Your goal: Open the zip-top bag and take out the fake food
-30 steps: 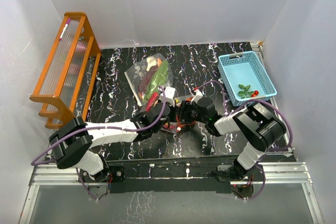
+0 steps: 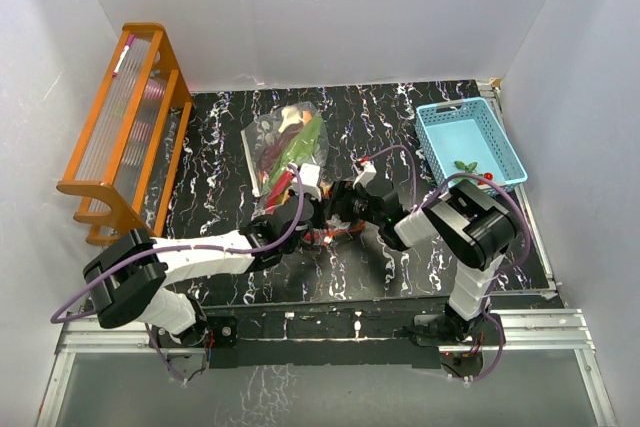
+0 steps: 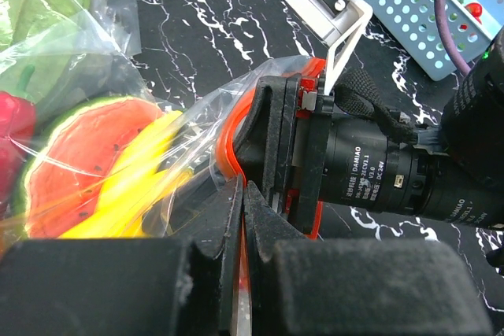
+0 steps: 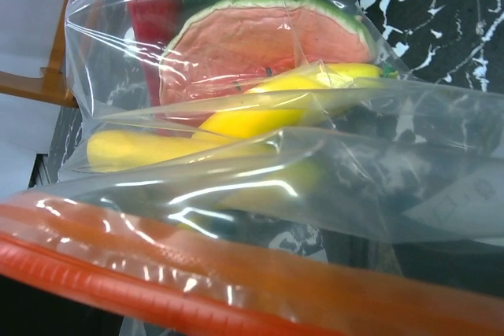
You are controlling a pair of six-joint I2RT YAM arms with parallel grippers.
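The clear zip bag (image 2: 285,147) lies mid-table, holding green produce, a red pepper, a watermelon slice and yellow pieces (image 4: 260,116); its orange zip edge (image 4: 157,289) runs across the right wrist view. My left gripper is shut at that zip edge; whether plastic is between its fingertips is hard to see. My right gripper (image 2: 345,197) stands against the bag's edge beside the left one, its fingers upright along the orange strip in the left wrist view; how far they stand apart is hidden.
A blue perforated basket (image 2: 450,127) with green leaves and a red tomato sits at the back right. A wooden rack (image 2: 130,117) stands at the left. Marble table shows behind the bag.
Both arms have shifted slightly leftward over the last second, along with the bag's near end. The basket is unchanged.
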